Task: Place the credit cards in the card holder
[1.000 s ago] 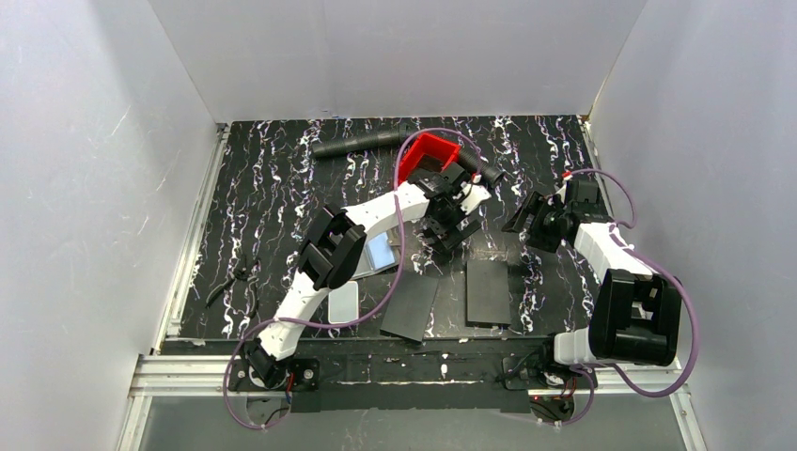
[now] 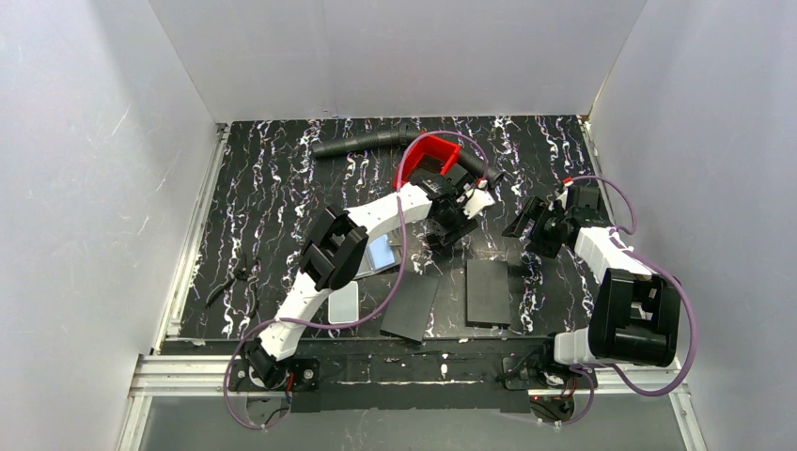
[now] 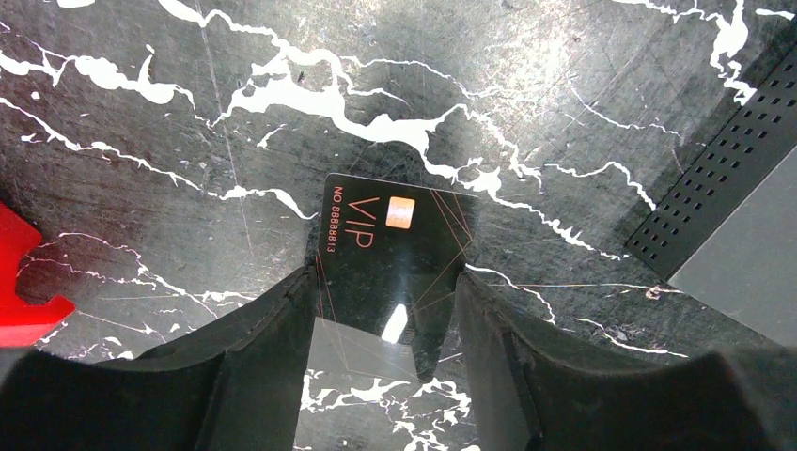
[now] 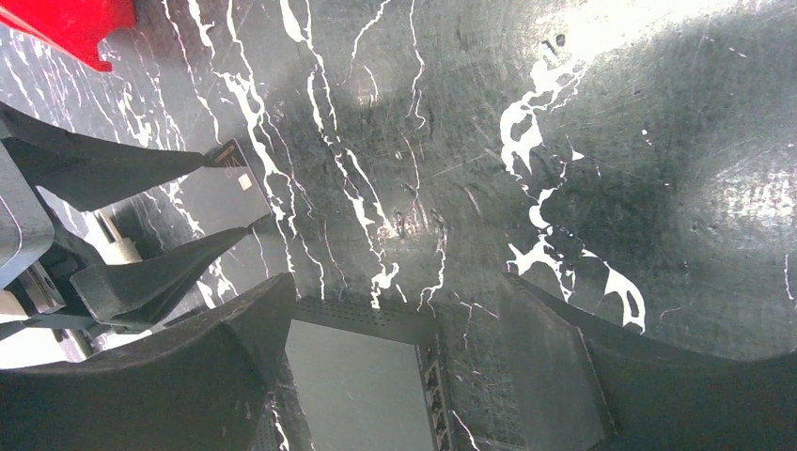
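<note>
A black VIP card [image 3: 390,244] with a gold chip lies between the fingertips of my left gripper. One finger [image 3: 299,299] is at its left edge and the other [image 3: 472,299] at its right edge. Whether they grip it or only stand beside it cannot be told. The right wrist view shows this card [image 4: 235,188] and the left gripper from the side. Open and empty, my right gripper hovers over bare table at the right. No card holder can be made out for certain.
A red bin [image 2: 430,150] stands behind the left gripper. Dark slabs lie in front, one upright-aligned [image 2: 488,292] and one tilted [image 2: 410,306]. A white plate [image 2: 343,303] and a blue-and-white item [image 2: 381,254] are near the left arm.
The left gripper has shifted slightly to the right, and its fingers stand nearer each other. The right arm is almost still.
</note>
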